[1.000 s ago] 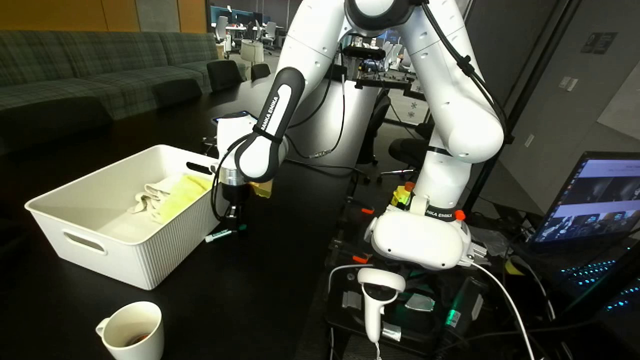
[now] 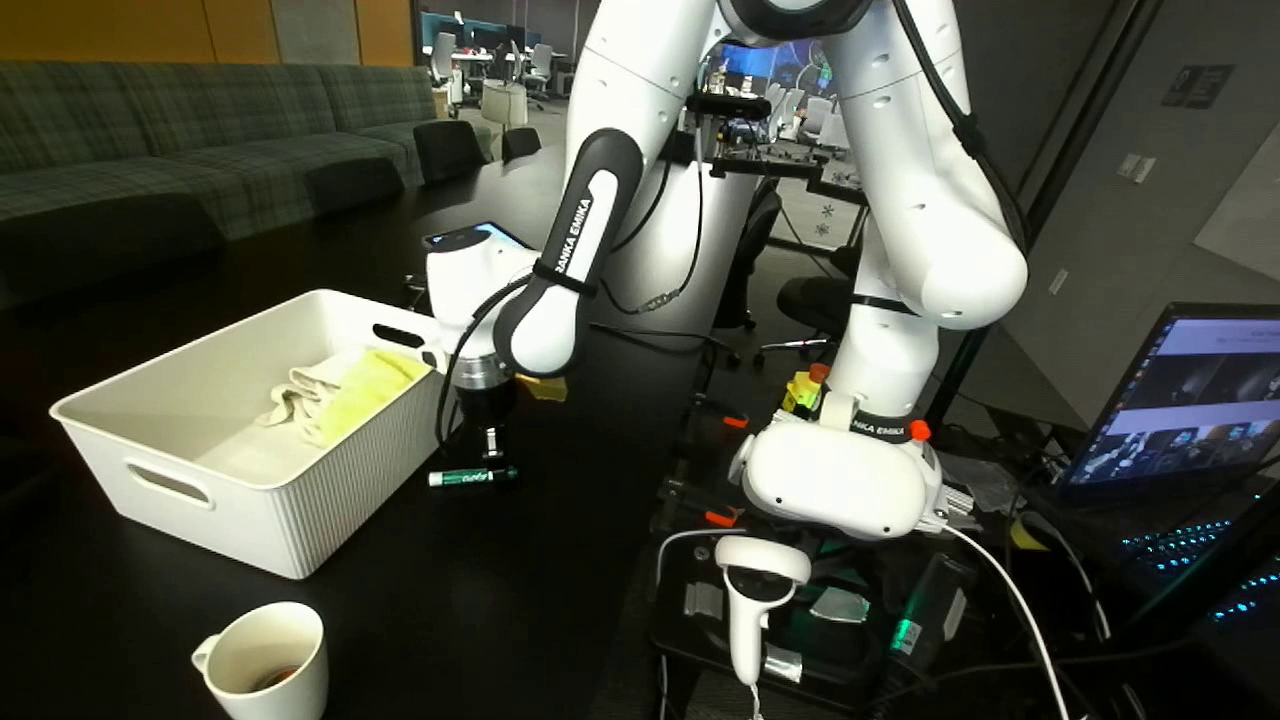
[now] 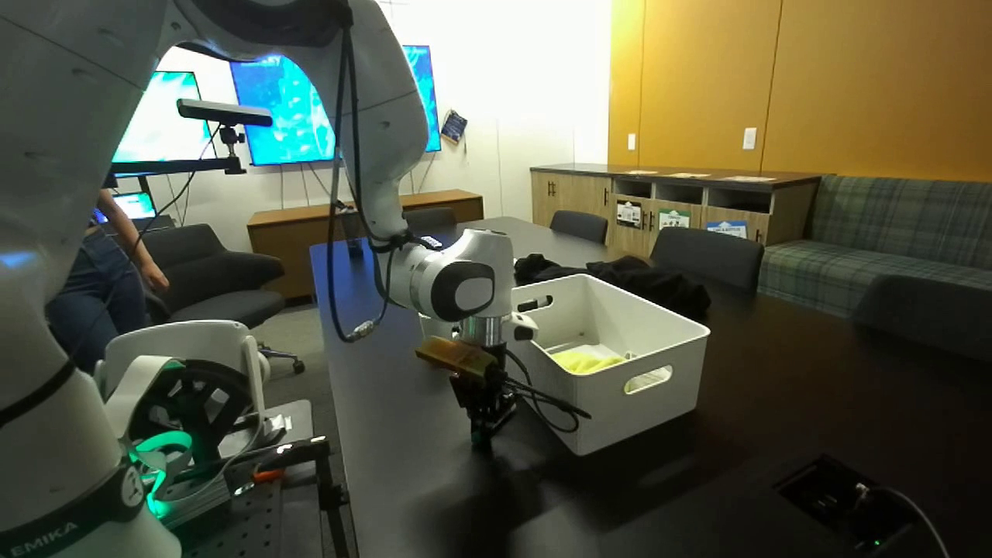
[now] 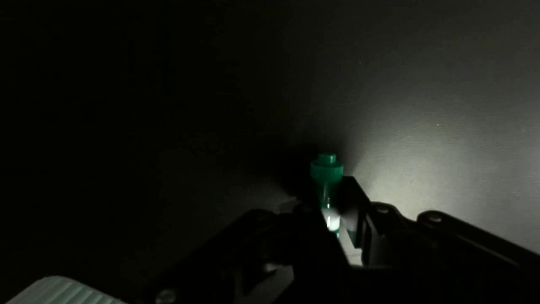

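A green and white marker [image 2: 471, 476] is held by my gripper, whose dark fingers are shut around its barrel. In the wrist view the green end of the marker [image 4: 326, 175] pokes out beyond the fingers, and the rest is mostly covered by them. From the first exterior view it lies roughly level, low over the dark table beside the white bin; whether it touches the tabletop I cannot tell. Only a small green bit shows under the gripper [image 3: 480, 423] in the second exterior view.
Close by on the left stands the white bin [image 2: 360, 504], with a yellow cloth [image 2: 372, 390] and a pale cloth [image 2: 314, 390] inside. A white mug [image 2: 282, 672] stands at the front. Bare table [image 2: 528, 576] extends in front of the gripper.
The gripper and marker have shifted right, away from the bin, in the first exterior view. Earlier the marker looked more slanted; now it appears almost horizontal. Bin and mug have stayed put.
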